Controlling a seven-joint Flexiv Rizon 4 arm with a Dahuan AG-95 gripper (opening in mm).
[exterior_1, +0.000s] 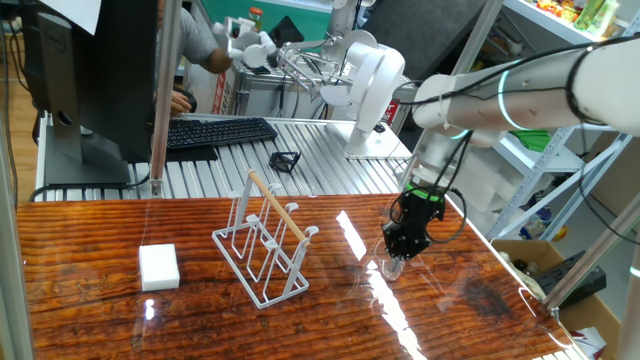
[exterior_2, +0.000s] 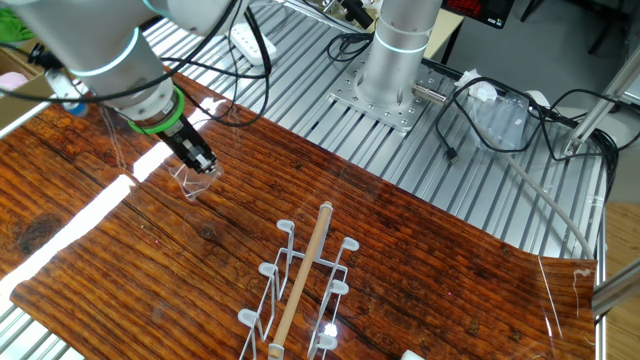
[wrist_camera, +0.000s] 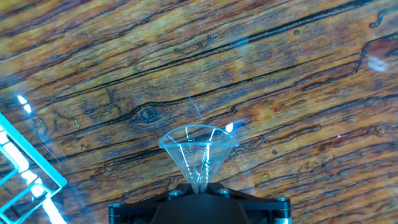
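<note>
A clear glass (wrist_camera: 199, 152) with a wide round rim flares out ahead of my gripper in the wrist view. Its narrow end sits between the fingers, which are closed together on it. From the first exterior side, the gripper (exterior_1: 400, 252) points down low over the right part of the wooden table, and the transparent glass (exterior_1: 394, 268) shows faintly below it. The second exterior view has the same glass (exterior_2: 194, 182) under the gripper tip (exterior_2: 206, 163). Whether its rim touches the table cannot be told.
A white wire rack (exterior_1: 262, 290) with a wooden top bar (exterior_1: 278, 205) and several upright prongs stands mid-table, empty. Farther left lies a white block (exterior_1: 158, 267). Bare wood (exterior_1: 345, 300) separates rack and gripper. Bright reflections streak the tabletop.
</note>
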